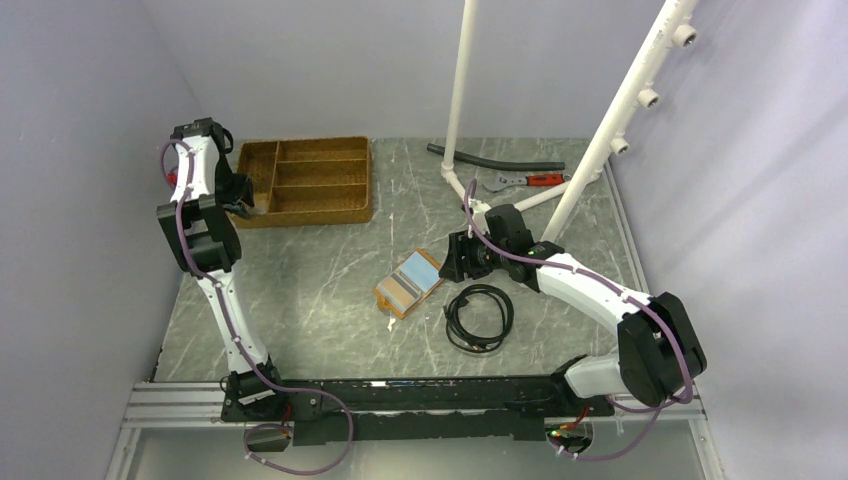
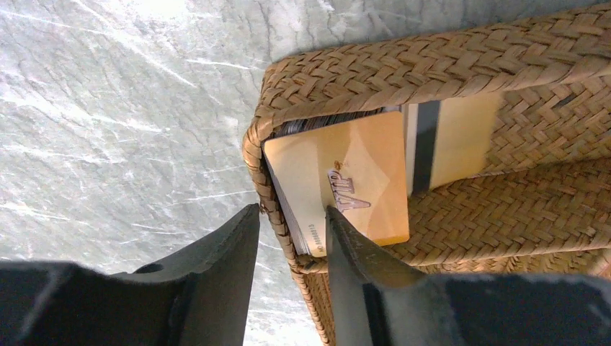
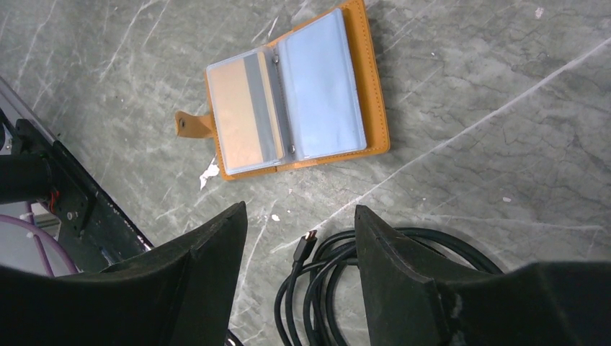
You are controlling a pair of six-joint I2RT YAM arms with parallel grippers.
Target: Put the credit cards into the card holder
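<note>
In the left wrist view an orange-yellow card (image 2: 375, 166) leans tilted in the corner of the woven basket (image 2: 432, 65). A second card with a black stripe (image 2: 461, 137) lies partly under it. My left gripper is part open over the basket's edge. One of its fingers (image 2: 353, 245) overlaps the card's lower corner; whether they touch I cannot tell. Flat on the table, the tan card holder (image 3: 375, 108) lies opened out, its clear sleeves showing a beige striped panel and a pale blue one. Near it my right gripper hangs open and empty.
A coiled black cable (image 1: 479, 318) lies just in front of the right gripper. Toward the back right are a red-handled wrench (image 1: 530, 181), a black tube (image 1: 510, 164) and white pipes (image 1: 458, 90). Bare table lies between basket and holder.
</note>
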